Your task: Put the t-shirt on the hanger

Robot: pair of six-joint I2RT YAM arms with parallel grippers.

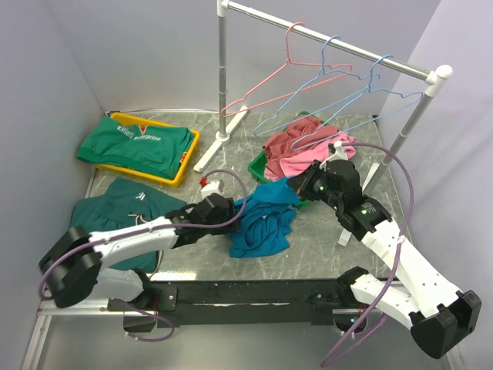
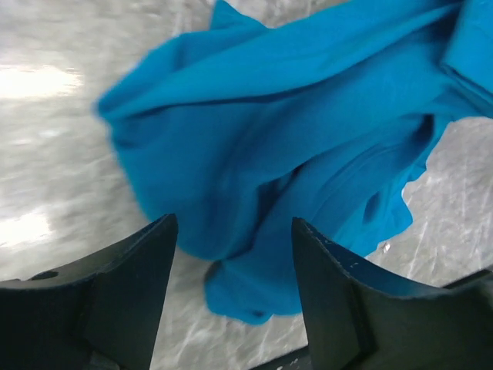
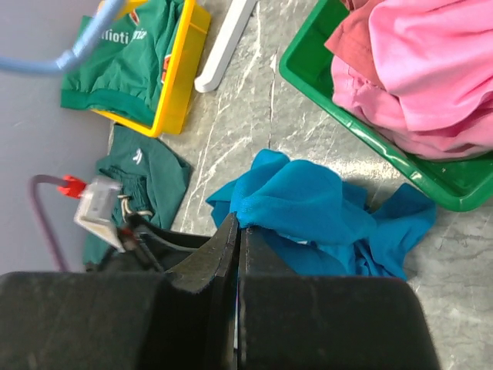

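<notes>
A blue t-shirt lies crumpled on the grey table, one end raised to my right gripper, whose fingers are shut on the cloth, as the right wrist view shows. My left gripper is low at the shirt's left side; in the left wrist view its fingers stand apart over the blue cloth. Hangers hang from the rail above, a red hanger and blue hangers.
A yellow bin with green shirts stands back left, dark green garments in front of it. A green bin with red and pink cloth stands behind the blue shirt. The rack's posts stand on long white feet.
</notes>
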